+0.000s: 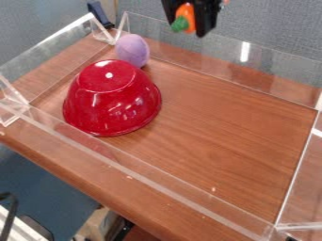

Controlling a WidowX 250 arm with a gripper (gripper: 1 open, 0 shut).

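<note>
The black gripper [189,13] hangs at the top of the view, right of centre and partly out of frame, shut on a small orange object with a green tip [184,21]. A glossy red bowl [111,99] lies upside down on the left of the wooden surface. Behind it sits a pale purple ball [132,50].
Clear low walls [277,80] surround the wooden surface [227,151]. The centre and right of the surface are bare. A dark blue post [101,13] stands at the back left corner.
</note>
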